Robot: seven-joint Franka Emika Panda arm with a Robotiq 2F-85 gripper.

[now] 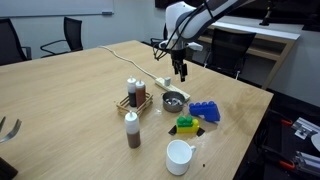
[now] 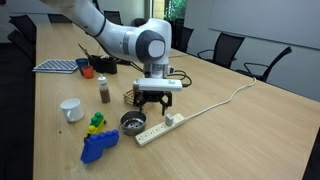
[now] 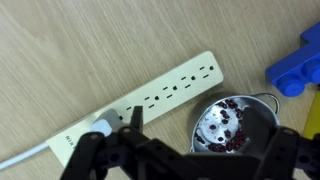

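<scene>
My gripper (image 1: 171, 65) hangs open above the table, with nothing between its fingers. In the wrist view its dark fingers (image 3: 128, 148) stand wide apart along the lower part of the picture. Under them lie a white power strip (image 3: 172, 92) and a metal bowl (image 3: 203, 112) holding small dark red pieces. A white plug (image 3: 102, 124) sits at one end of the strip. From the second exterior side, the gripper (image 2: 154, 104) appears over the area of the bowl (image 2: 133, 122) and strip (image 2: 160, 129).
Blue toy block (image 1: 205, 110), green-and-yellow block (image 1: 186, 125) and white mug (image 1: 179, 157) stand toward the front. A wooden rack (image 1: 130, 101) with bottles and a separate bottle (image 1: 132, 129) lie left. Much of the left table is bare.
</scene>
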